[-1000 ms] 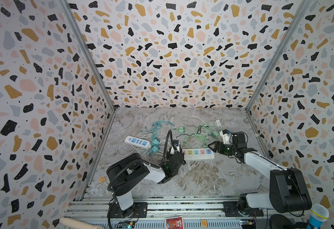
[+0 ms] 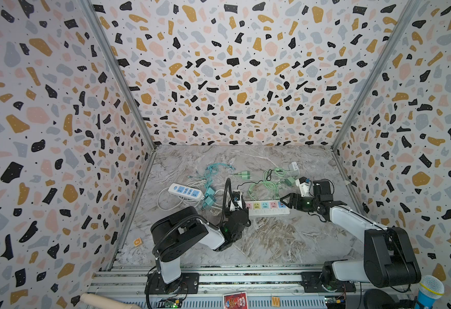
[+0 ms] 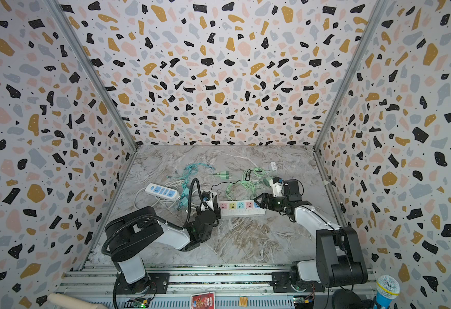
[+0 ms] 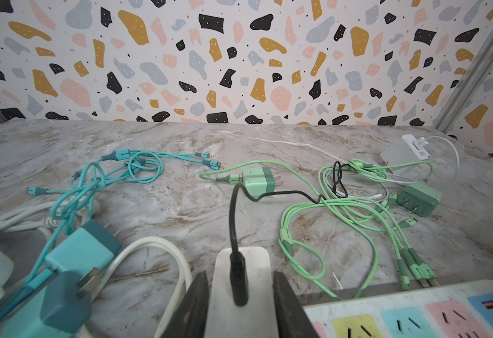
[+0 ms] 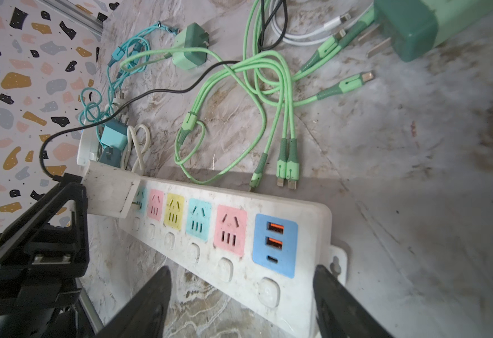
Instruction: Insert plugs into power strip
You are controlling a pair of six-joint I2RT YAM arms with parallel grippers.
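Observation:
A long white power strip with coloured sockets lies on the marble table. At its left end my left gripper is shut on a white charger with a black cable. A metal prong shows between the charger's face and the leftmost blue-green socket, so the charger is not flush with it there; the prong tip's exact fit cannot be made out. My right gripper stands open by the strip's USB end, fingers wide apart and nothing clamped between them.
Green cables and green chargers lie behind the strip. Teal chargers, teal cables and a second white strip are at left. The table in front of the strip is mostly clear.
My left arm has shifted slightly right, and its gripper has come forward a little with the charger at the strip's left end. The right arm has barely moved.

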